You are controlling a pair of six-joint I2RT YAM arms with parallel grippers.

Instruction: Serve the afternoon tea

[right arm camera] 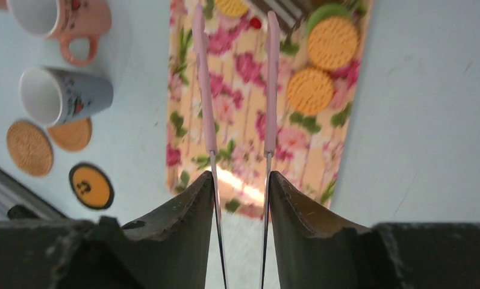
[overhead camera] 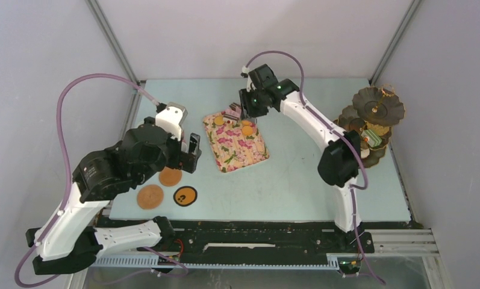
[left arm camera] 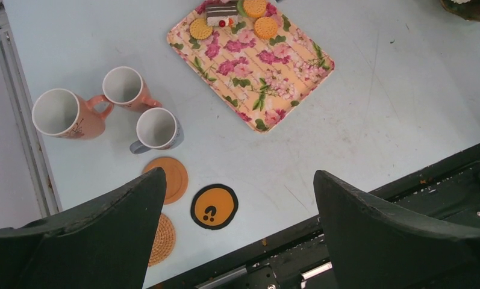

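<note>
Pink-tipped tongs (right arm camera: 205, 90) are gripped in my right gripper, their two arms apart with nothing between the tips. They hang over the far end of the floral tray (left arm camera: 273, 90). On that end lie a striped cake slice, round biscuits, and a brown piece (right arm camera: 312, 5), partly cut off in the right wrist view. My left gripper stands open and empty at the left of the table. Two pink mugs (left arm camera: 84, 129) and a grey mug (left arm camera: 170, 135) show in the left wrist view.
An orange coaster (left arm camera: 176, 180), a black-rimmed coaster (left arm camera: 225, 208) and a woven coaster (left arm camera: 162, 241) lie near the front left. A dark tiered stand (overhead camera: 379, 108) with food on it stands at the far right. Bare table lies between tray and stand.
</note>
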